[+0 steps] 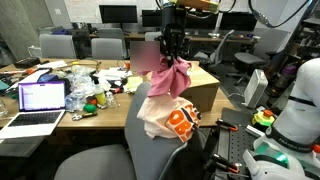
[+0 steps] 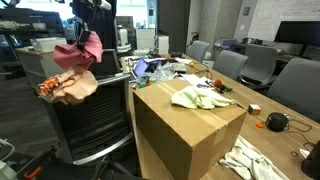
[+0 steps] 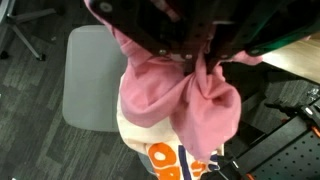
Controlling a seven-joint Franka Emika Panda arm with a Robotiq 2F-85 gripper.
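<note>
A pink cloth hangs bunched from my gripper, which is shut on it. Below it, a pale cloth with orange patterns drapes over the top of a grey chair back. In exterior view 2 the pink cloth hangs just above the patterned cloth; whether they touch is hard to tell. The wrist view is largely filled by the pink cloth, and the patterned cloth shows beneath it. The fingertips are hidden in the pink folds.
A cardboard box stands beside the chair, with a light green cloth on top. White cloth lies on the table past the box. A laptop and much clutter cover the other table.
</note>
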